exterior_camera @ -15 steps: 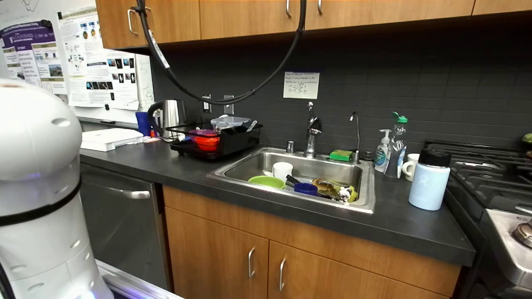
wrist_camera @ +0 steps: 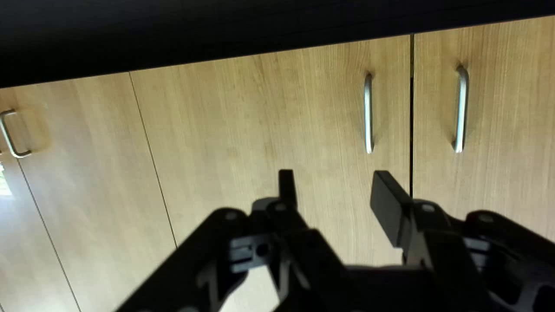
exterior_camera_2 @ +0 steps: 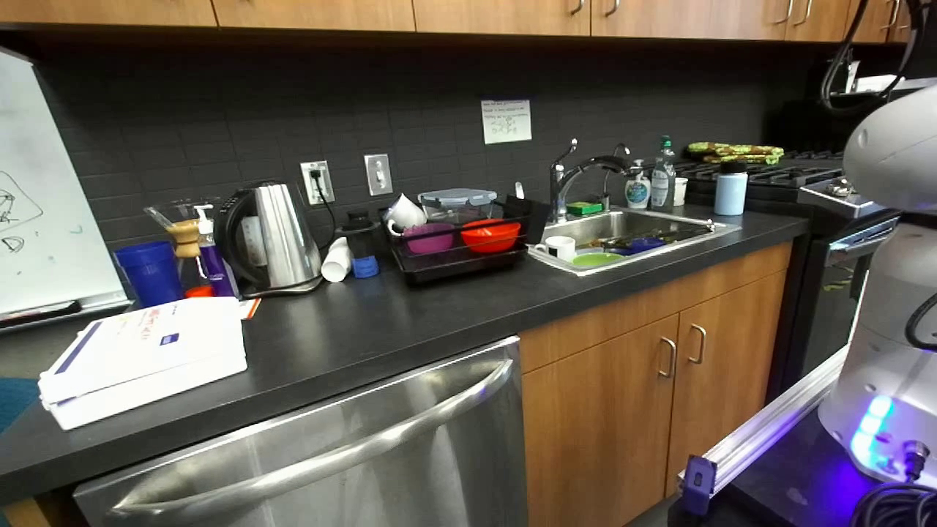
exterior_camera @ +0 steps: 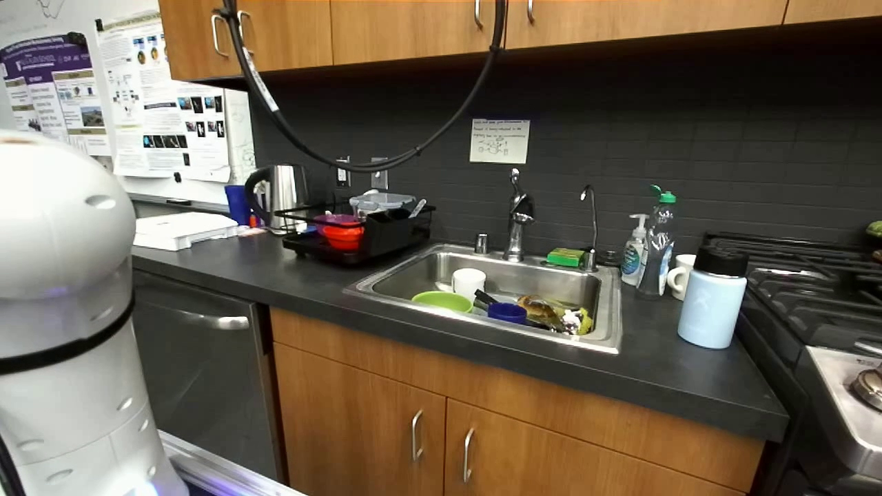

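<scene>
In the wrist view my gripper stands open, its two black fingers well apart and nothing between them. Behind it are the wooden upper cabinet doors [wrist_camera: 270, 125]. Two upright metal handles, a left one [wrist_camera: 368, 114] and a right one [wrist_camera: 461, 109], flank the dark gap between two doors, above and to the right of the fingers. The fingers appear clear of both. Neither exterior view shows the gripper; only the white arm [exterior_camera: 66, 248] is there, at the left of the first and the right of the second.
The sink [exterior_camera: 608, 331] holds a white mug [exterior_camera: 468, 282], a green bowl [exterior_camera: 442, 301] and a blue cup [exterior_camera: 506, 313]. Left of it stands a black dish rack [exterior_camera_2: 422, 268]. A light-blue bottle [exterior_camera: 711, 307] stands near the stove. A black cable [exterior_camera: 289, 136] loops before the cabinets.
</scene>
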